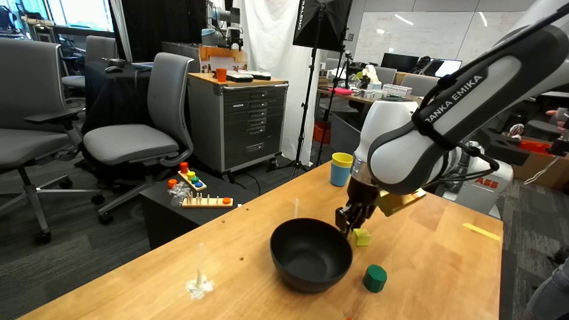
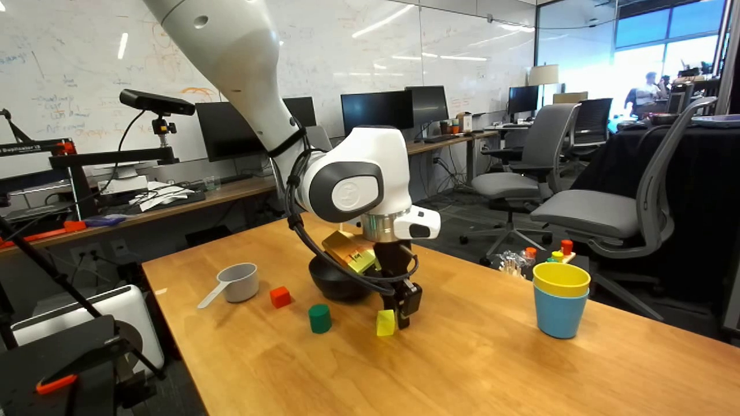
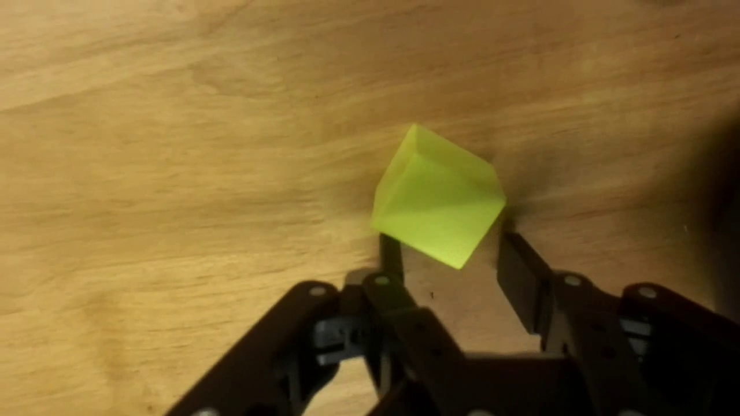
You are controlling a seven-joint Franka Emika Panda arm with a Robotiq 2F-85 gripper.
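Observation:
A yellow block [image 3: 440, 201] rests on the wooden table, just beyond my fingertips in the wrist view. My gripper is low over the table with its fingers apart and nothing held; the left finger's tip [image 3: 390, 255] lies close to the block's near left corner, though contact cannot be told. In the first exterior view the gripper [image 1: 346, 230] is to the right of the black bowl [image 1: 309, 256] and just behind the yellow block [image 1: 362, 237]. From the other side, the block [image 2: 385, 323] stands right beside the fingers [image 2: 403, 321].
Near the bowl are a green block [image 1: 375, 278] and a red block [image 2: 280, 297]. A grey measuring cup [image 2: 239, 283] sits farther left. Stacked yellow and blue cups [image 2: 560, 308] stand apart on the right. Between them and my gripper the table is clear.

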